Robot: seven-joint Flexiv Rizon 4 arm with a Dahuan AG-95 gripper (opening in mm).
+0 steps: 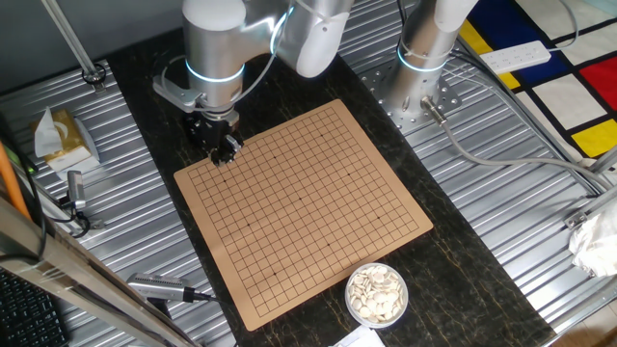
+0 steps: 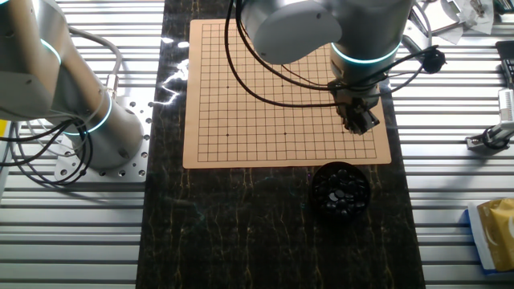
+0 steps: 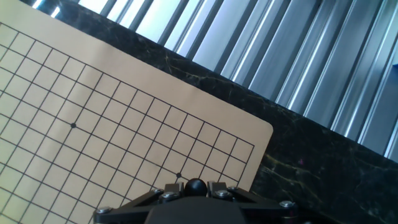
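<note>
A tan Go board (image 1: 299, 222) with a black grid lies flat on the dark marbled table. No stones show on its visible part. Over one corner region of the board hangs my gripper, its fingers (image 3: 216, 187) closed in on a round black stone (image 3: 196, 186). From the side, the gripper (image 1: 228, 154) appears low over the board's edge; whether the stone touches the board cannot be told. A black bowl (image 2: 314, 204) of black stones stands beside the board in exterior view 2.
White stones (image 1: 377, 293) fill a clear round tub by the board's near edge. A tissue box (image 1: 69, 145) sits off to the left on the ribbed metal surface. Cables loop around the arm. Much of the dark table (image 2: 233, 233) is bare.
</note>
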